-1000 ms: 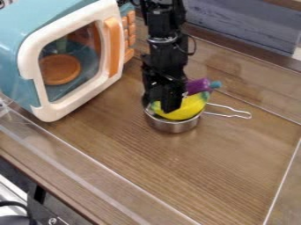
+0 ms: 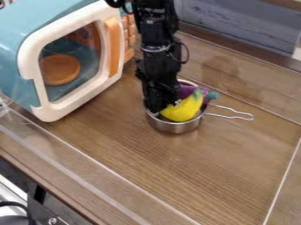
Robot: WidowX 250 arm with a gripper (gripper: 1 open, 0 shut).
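Note:
A steel pot (image 2: 173, 125) with a wire handle sits on the wooden counter, holding a yellow banana (image 2: 181, 108) and a purple eggplant-like toy (image 2: 188, 90) behind it. My black gripper (image 2: 159, 97) reaches down into the pot at its left side, beside the banana; its fingers are mostly hidden, so I cannot tell how they stand or whether anything is between them.
A blue and white toy microwave (image 2: 41, 53) with an orange plate inside stands to the left. The counter (image 2: 212, 171) is clear in front and to the right. A wall runs along the back right.
The gripper has shifted slightly left and lower in the pot. The purple toy now sits further left, partly behind the banana, and the banana is a little more upright.

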